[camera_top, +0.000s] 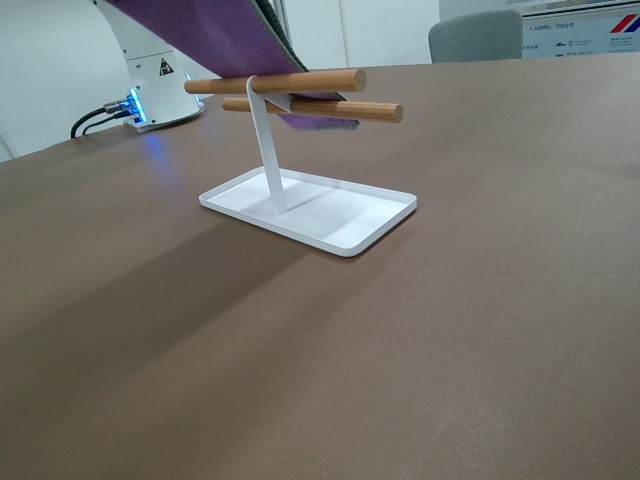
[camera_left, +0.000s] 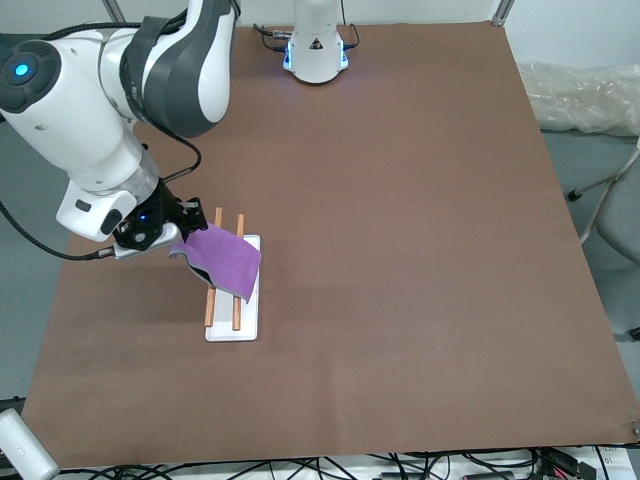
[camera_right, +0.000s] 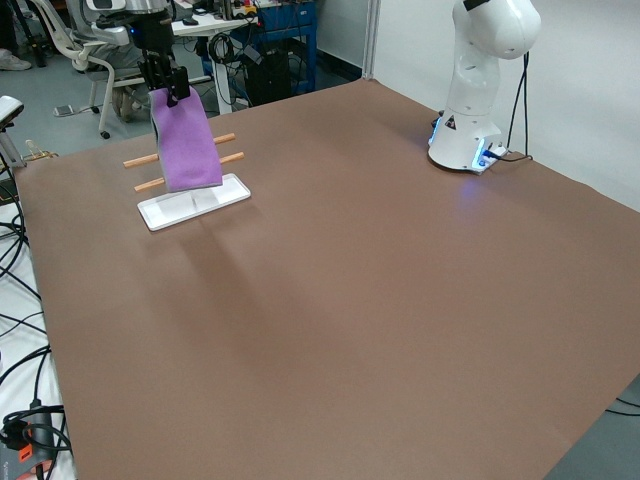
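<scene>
A purple cloth (camera_left: 222, 258) hangs from my gripper (camera_right: 170, 92), which is shut on its upper end in the right view; in the left view the black gripper sits left of the rack. The cloth (camera_top: 220, 35) drapes over a rack with two wooden rods (camera_top: 350, 110) on a white base (camera_top: 350, 220). In the right view it covers the middle of both rods (camera_right: 142, 160), its lower end near the white base (camera_right: 210, 202). The top view shows the rack from low beside it; the gripper is outside that view.
My white arm (camera_left: 315, 55) stands at the table's far edge. The brown table (camera_right: 340, 310) is otherwise clear. Cables (camera_right: 30, 320) and equipment line one edge, and a chair (camera_left: 620, 210) stands beside the table.
</scene>
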